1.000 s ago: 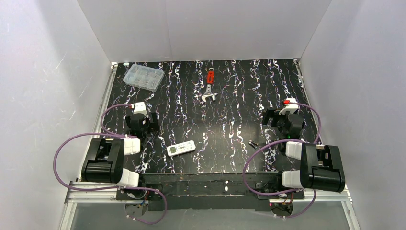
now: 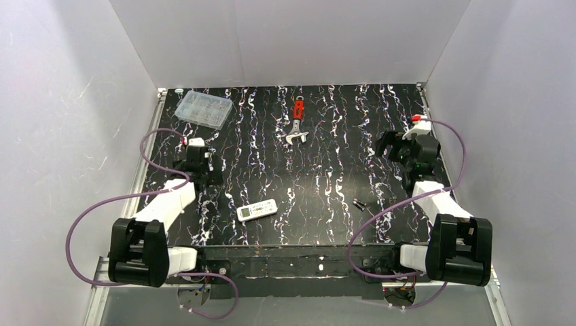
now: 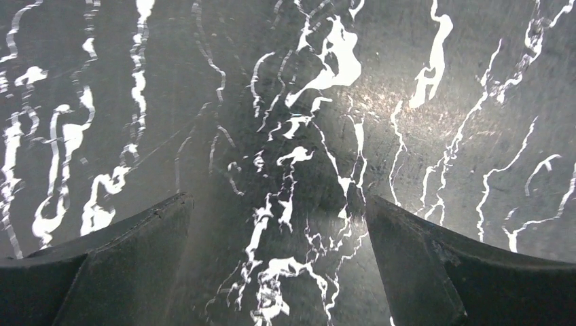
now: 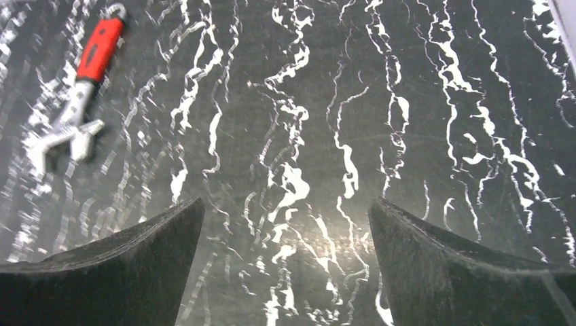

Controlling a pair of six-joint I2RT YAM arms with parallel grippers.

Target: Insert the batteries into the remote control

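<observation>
A white remote control (image 2: 257, 210) lies buttons-up near the front of the table, left of centre. Small dark batteries (image 2: 359, 204) lie at the front right; how many is too small to tell. My left gripper (image 2: 198, 178) is over the left side, behind and to the left of the remote. In the left wrist view its fingers (image 3: 129, 261) stand wide apart over bare table. My right gripper (image 2: 388, 146) is at the right side, well behind the batteries. The right wrist view shows its fingers (image 4: 428, 265) spread, nothing between them. The remote's battery bay is hidden.
A red-handled adjustable wrench (image 2: 297, 122) lies at the back middle, also at the left of the right wrist view. At the back left sits a clear plastic box (image 2: 204, 109). A purple cable (image 2: 380, 214) hangs close by the batteries. The table's centre is clear.
Both arms have stretched out. The right gripper has moved back, away from the front edge; the left gripper has shifted slightly back and left. Remote, batteries, wrench and box have not moved.
</observation>
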